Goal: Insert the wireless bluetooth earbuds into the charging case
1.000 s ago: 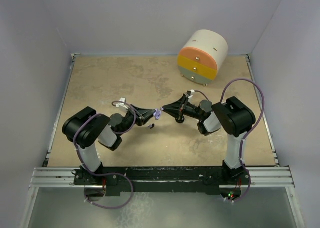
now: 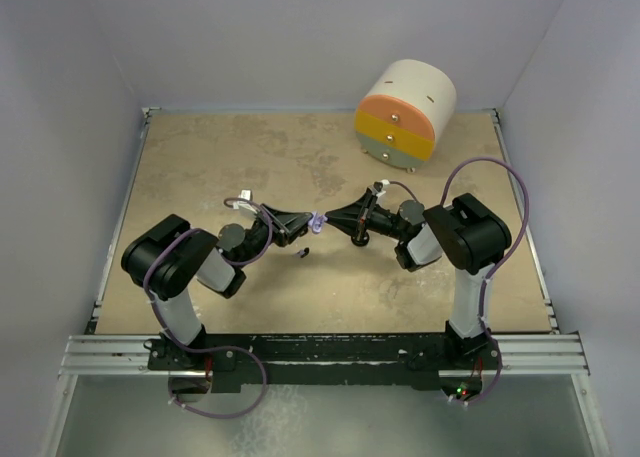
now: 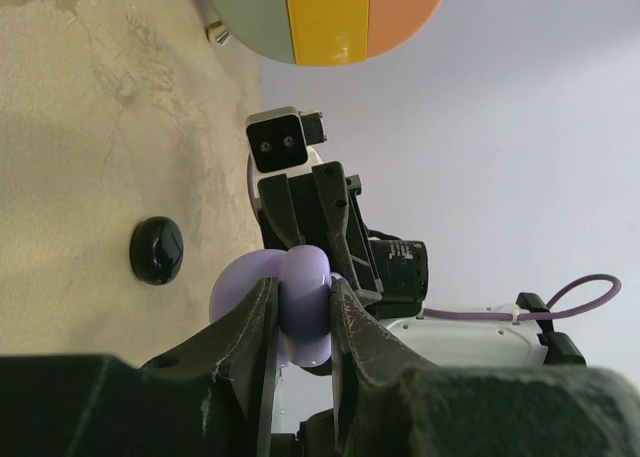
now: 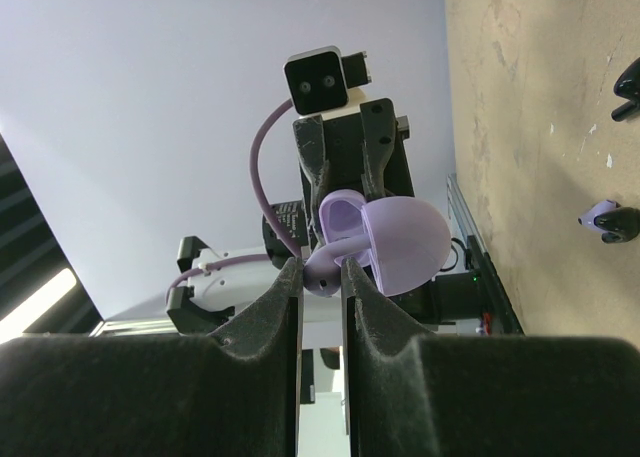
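Both grippers meet mid-air at the centre of the top view. The lilac charging case is held in my left gripper, seen behind it in the right wrist view. My right gripper is shut on a lilac earbud, whose stem reaches into the case. In the left wrist view the case covers part of that earbud. A lilac-and-black earbud lies on the table.
A striped drum-shaped drawer box stands at the back right. A black object and another black piece lie on the table. The back left is clear.
My left gripper and the case have shifted very slightly since the earlier top views; the right gripper looks unmoved.
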